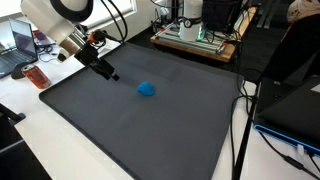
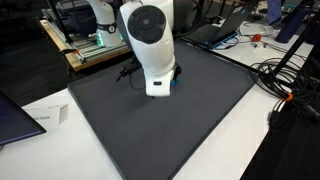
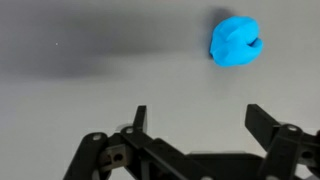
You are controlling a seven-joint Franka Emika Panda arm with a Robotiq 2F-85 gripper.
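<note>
A small bright blue object (image 1: 147,88) lies on the dark mat (image 1: 150,125) in exterior view 1. From the wrist it appears as a rounded, notched blue lump (image 3: 236,41) at the upper right, ahead of the fingers and apart from them. My gripper is open, its two black fingers wide apart with only bare mat between them. In exterior view 1 the gripper (image 1: 110,73) hangs low over the mat, left of the blue object. Exterior view 2 shows just a sliver of the blue object (image 2: 174,83); the white arm covers most of it and the gripper.
A red can (image 1: 37,77) stands just off the mat's left corner, near a laptop (image 1: 25,42). Black cables (image 1: 243,110) run along the right side. Most of the mat is bare.
</note>
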